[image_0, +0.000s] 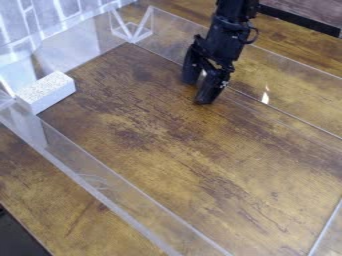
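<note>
The black robot arm reaches down from the top of the view to its gripper (203, 78), which is low over the wooden surface by the back clear wall. Its dark fingers are slightly apart, and nothing is between them. A white speckled block (46, 92) lies at the left, apart from the gripper, beside the clear side wall.
Clear plastic walls (107, 186) border the wooden work area (201, 160). The middle and front of that area are bare. A white grid-like panel stands outside at the upper left.
</note>
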